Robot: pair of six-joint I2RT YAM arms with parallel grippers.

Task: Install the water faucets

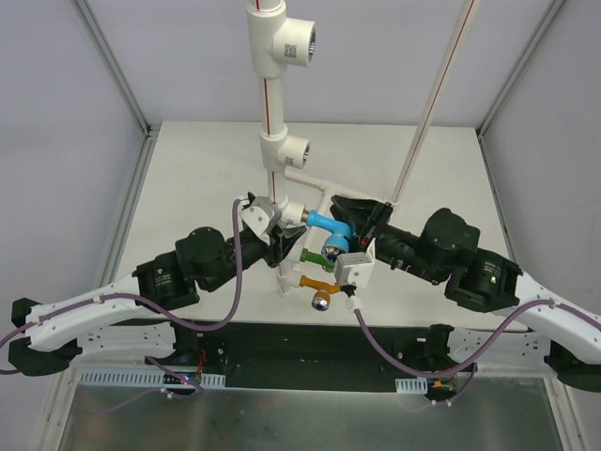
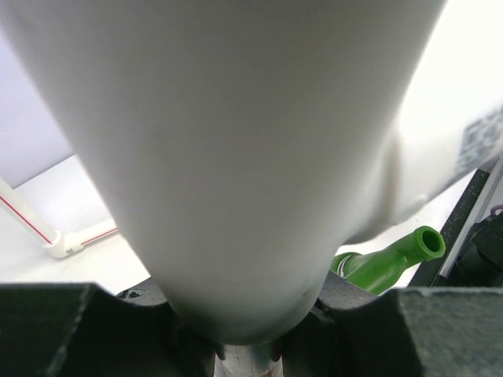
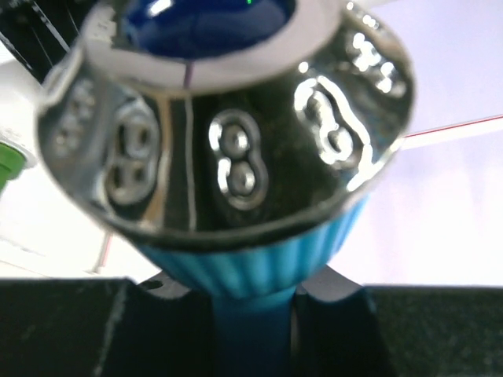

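Note:
The blue faucet (image 1: 324, 223) has its brass end at the mouth of a white side fitting (image 1: 294, 214) on the upright pipe (image 1: 273, 103); some brass shows between them. My right gripper (image 1: 354, 228) has its fingers around the faucet's blue body. Close up in the right wrist view, a chrome collar (image 3: 251, 149) sits above the blue neck (image 3: 255, 259), between the fingers; whether they press on it is unclear. On the left, my gripper is shut on the white pipe (image 2: 236, 196), just beside the fitting.
Below the blue faucet, a green faucet (image 1: 317, 259) and an orange-yellow faucet (image 1: 319, 285) stick out from the same pipe. Higher up are two empty side sockets (image 1: 295, 152). A thin white pipe (image 1: 437, 94) slants behind the right arm. The white board (image 1: 202, 178) behind has white pipes lying across it.

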